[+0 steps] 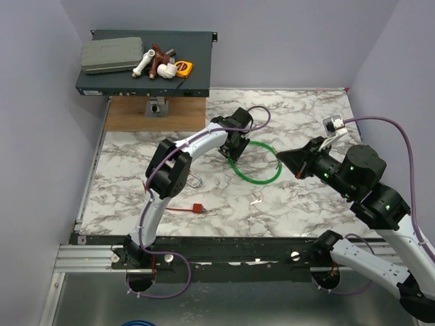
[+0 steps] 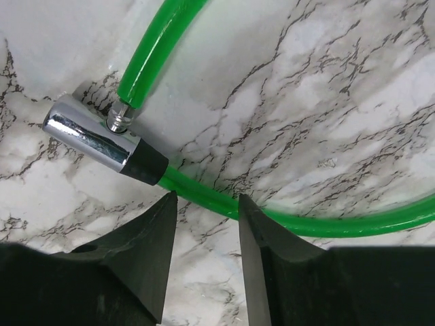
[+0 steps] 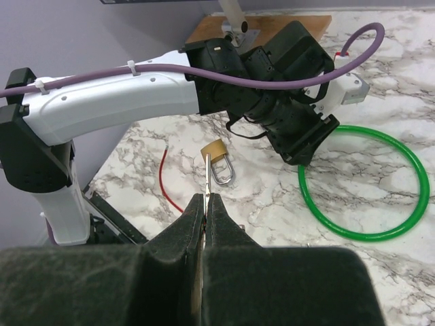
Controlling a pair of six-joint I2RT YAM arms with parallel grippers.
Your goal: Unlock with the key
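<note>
My left gripper (image 1: 236,155) is over the green hose loop (image 1: 262,180). Its two fingertips stand part open above the hose in the left wrist view, beside a chrome connector (image 2: 92,132) with a black collar, with nothing visibly held. A brass padlock (image 3: 213,149) with a steel shackle lies on the marble, partly hidden by the left arm from above. My right gripper (image 1: 284,156) is raised at the right, shut, with a thin upright piece (image 3: 208,175) at its tips, too fine to identify. A small silver key-like item (image 1: 255,201) lies below the hose.
A red strap (image 1: 197,208) lies at the front left. A wooden board (image 1: 122,115) is at the back left, below a dark shelf (image 1: 102,81) with a case and tools. The marble between the hose and the front edge is mostly clear.
</note>
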